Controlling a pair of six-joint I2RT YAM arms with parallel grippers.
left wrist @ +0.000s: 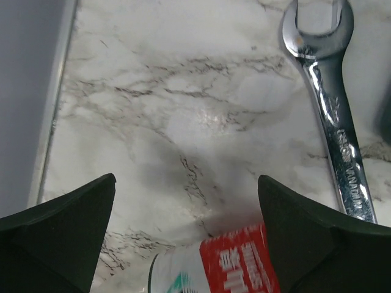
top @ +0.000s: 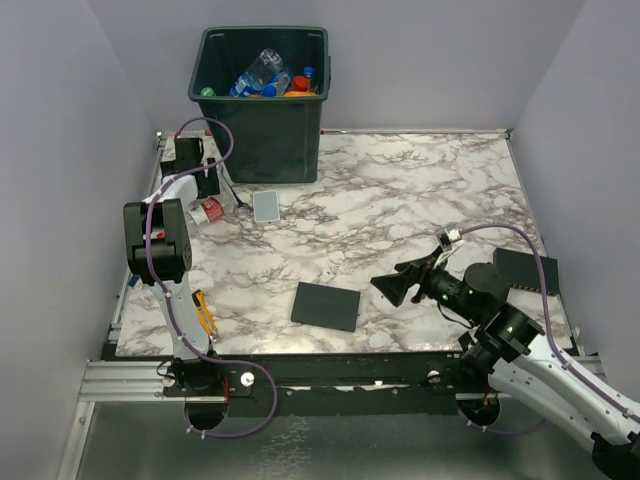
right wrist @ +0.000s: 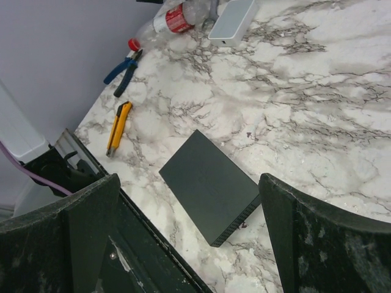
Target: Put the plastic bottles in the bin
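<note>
A clear plastic bottle with a red-and-white label (top: 207,210) lies on the table at the far left, mostly hidden by the left arm in the top view. The right wrist view shows the same bottle (right wrist: 176,21) on its side, red cap toward the wall. Over the table just beyond it, my left gripper stands open; the label (left wrist: 239,261) shows at the bottom of its view, and bare marble lies between the fingers. The dark green bin (top: 265,140) holds several plastic bottles (top: 262,72). My right gripper (top: 399,277) is open and empty at the right.
A wrench (left wrist: 335,122) and a grey-white box (top: 266,206) lie right of the bottle. Pliers (right wrist: 127,72) and a yellow cutter (top: 204,312) lie nearer the front. A dark flat box (top: 326,306) sits front centre. The table's middle and back right are clear.
</note>
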